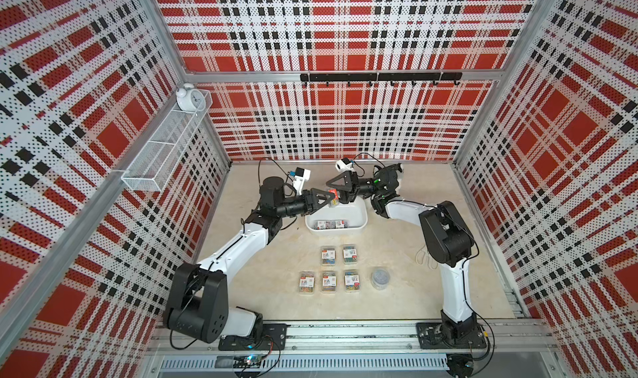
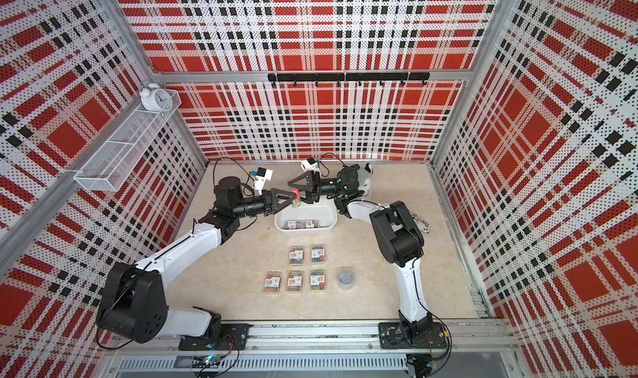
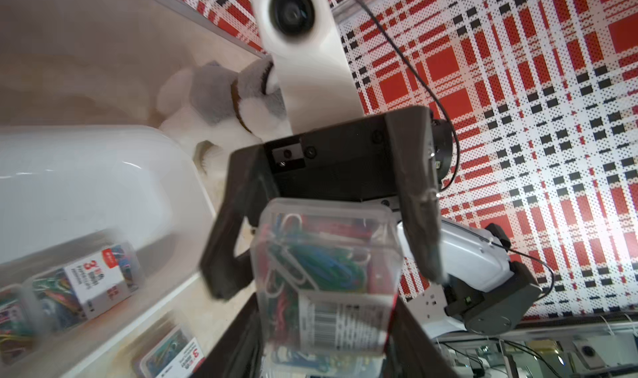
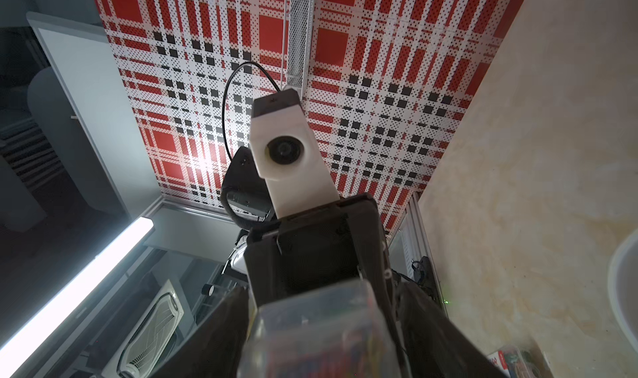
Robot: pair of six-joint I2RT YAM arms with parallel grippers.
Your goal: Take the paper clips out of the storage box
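My left gripper (image 1: pixel 327 198) is shut on a clear pack of coloured paper clips (image 3: pixel 325 278), held above the white storage box (image 2: pixel 305 211). My right gripper (image 2: pixel 301 186) is part open around that same pack, as the left wrist view shows; contact is unclear. Two packs (image 3: pixel 86 285) remain inside the box at its front wall. Five packs stand on the table in front, among them one (image 1: pixel 328 255) nearer the box and one (image 1: pixel 307 282) at the lower left.
A round clear container (image 1: pixel 380 277) sits right of the front packs. A grey-and-white plush toy (image 3: pixel 212 105) lies behind the right gripper. A black-and-white patterned item lies at the right. A wire shelf with a clock hangs on the left wall.
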